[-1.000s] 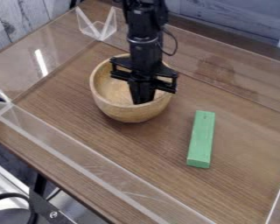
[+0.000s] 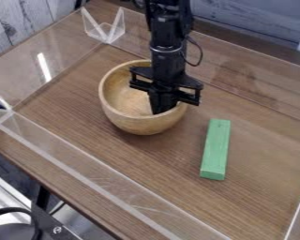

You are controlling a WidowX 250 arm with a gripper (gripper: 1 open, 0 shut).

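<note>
The black gripper (image 2: pixel 160 94) reaches down from the top into a wide wooden bowl (image 2: pixel 121 111) in the middle of the table, over the bowl's right half. Its lower end is dark and sits low inside the bowl, where it looks shut; nothing shows held between the fingers, though their tips are hard to make out.
A green bar (image 2: pixel 217 148) lies on the wooden table (image 2: pixel 115 187) to the right of the bowl, apart from it. A clear plastic object (image 2: pixel 102 26) stands at the back left. A black cable curls at the lower left corner.
The gripper has shifted slightly to the right within the bowl. The bowl has shifted slightly to the right and toward the front, and the green bar looks essentially still.
</note>
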